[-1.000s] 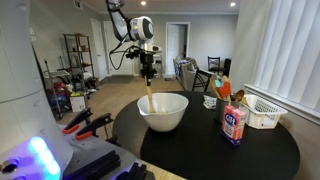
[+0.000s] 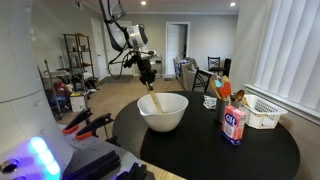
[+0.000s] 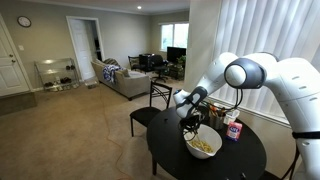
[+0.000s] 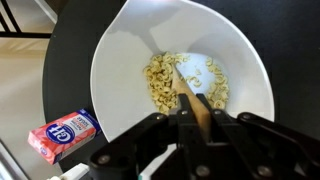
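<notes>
My gripper (image 2: 149, 83) is shut on a light wooden utensil (image 2: 157, 103) that slants down into a large white bowl (image 2: 166, 121) on the table. From the wrist view, the utensil (image 4: 188, 88) reaches down to small beige ring-shaped pieces (image 4: 160, 82) gathered in the bottom of the bowl (image 4: 122, 60). Its lower tip is among or just above the pieces; contact is hard to judge. Exterior view 2 shows the bowl (image 3: 205, 146) beneath my gripper, with more of the pieces visible inside.
A red, white and blue carton (image 2: 233, 124) stands right of the bowl. Behind it are a dark holder with utensils (image 2: 222, 103) and a white basket (image 2: 263, 113). The dark round table (image 2: 230, 160) is bare in front of them.
The utensil has gone from nearly upright to slanted, its lower part shifting right in exterior view 1. My gripper has turned and lowered slightly. The bowl has stayed in place.
</notes>
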